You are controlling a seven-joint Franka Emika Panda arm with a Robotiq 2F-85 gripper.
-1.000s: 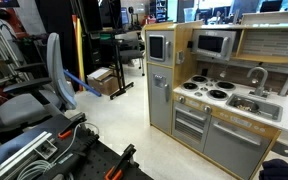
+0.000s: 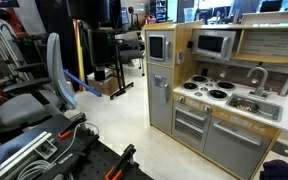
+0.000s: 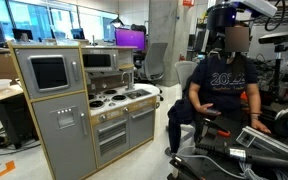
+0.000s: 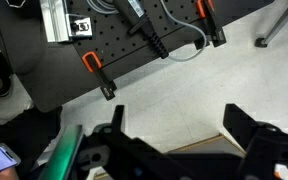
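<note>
My gripper stands open in the wrist view, with bare floor between its two black fingers. In exterior view 1 the dark arm (image 2: 98,38) hangs at the upper left, well away from the toy kitchen. That kitchen has a silver microwave (image 2: 215,43), a tall grey fridge door (image 2: 159,100), a stove top (image 2: 208,91) with several burners, and a sink (image 2: 248,105) with a faucet (image 2: 259,77). Its doors look closed. Exterior view 2 has the dark arm (image 3: 256,18) at the upper right.
A dark base table (image 4: 134,45) carries cables, clamps and a metal bracket. Near it a person (image 3: 227,85) sits in a dark shirt. An office chair (image 2: 29,90) is at the left. Open floor (image 2: 124,115) lies between table and kitchen.
One second ago only a little of the arm showed at the top of exterior view 1. The arm is lower in view now than about a second ago; the kitchen looks unchanged.
</note>
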